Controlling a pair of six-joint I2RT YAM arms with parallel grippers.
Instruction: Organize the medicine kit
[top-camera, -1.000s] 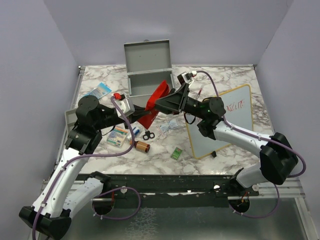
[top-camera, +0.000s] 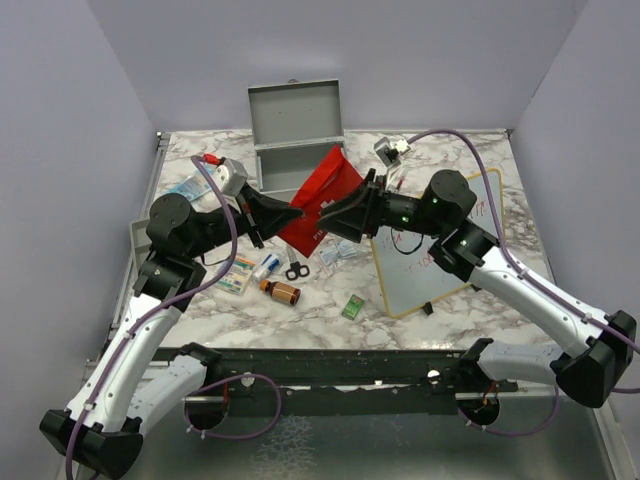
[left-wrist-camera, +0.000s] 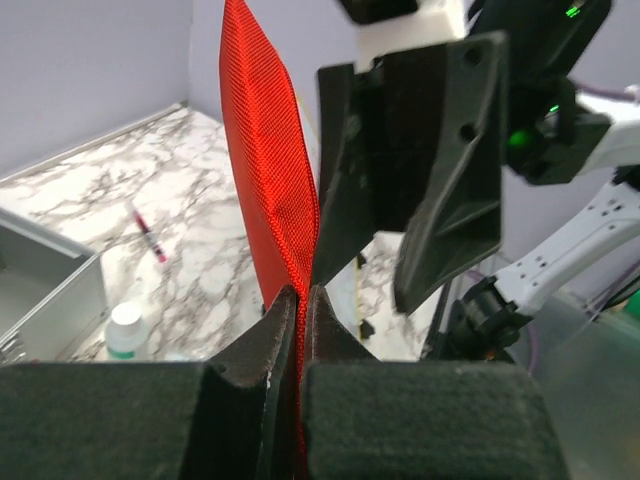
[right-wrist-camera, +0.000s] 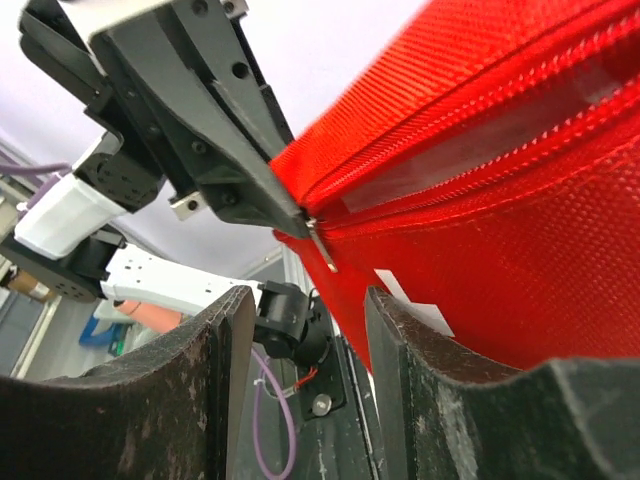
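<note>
A red zippered pouch (top-camera: 318, 195) hangs in the air between both grippers. My left gripper is shut on the edge of the pouch, which rises from between its fingers. My right gripper has its fingers apart with a gap between them, just in front of the pouch's face in the right wrist view. An open grey case (top-camera: 296, 110) stands at the back, behind the pouch. Below lie scissors (top-camera: 297, 270), a brown bottle (top-camera: 281, 292), a green box (top-camera: 352, 307) and several small packets (top-camera: 237, 276).
A white board with yellow edge (top-camera: 420, 285) lies at the right under my right arm. A smaller grey container (top-camera: 142, 236) is at the left edge. The front middle of the marble table is fairly clear.
The right arm has shifted right and toward the front, its gripper turning. The pouch appears more spread out and larger from above. The left gripper has shifted slightly.
</note>
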